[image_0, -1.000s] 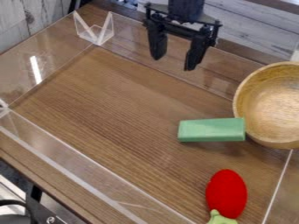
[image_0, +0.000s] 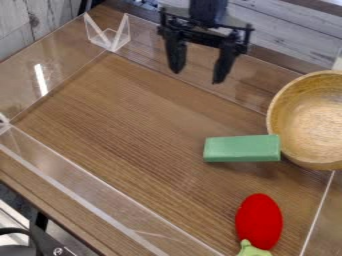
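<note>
My black gripper (image_0: 201, 55) is at the top centre of the camera view, above the wooden table (image_0: 120, 130). It is open, its fingers apart and somewhat motion-blurred, with nothing visible between them. A green block (image_0: 241, 148) lies at the middle right, and a red oval object (image_0: 259, 220) at the lower right.
A tan bowl (image_0: 311, 140) stands at the right edge. A green item (image_0: 253, 249) touches the red object's lower end. A clear V-shaped holder (image_0: 108, 32) sits at the top left. The centre of the table is clear.
The gripper has moved and turned slightly at the top of the view, now blurred. The objects on the table have not visibly moved.
</note>
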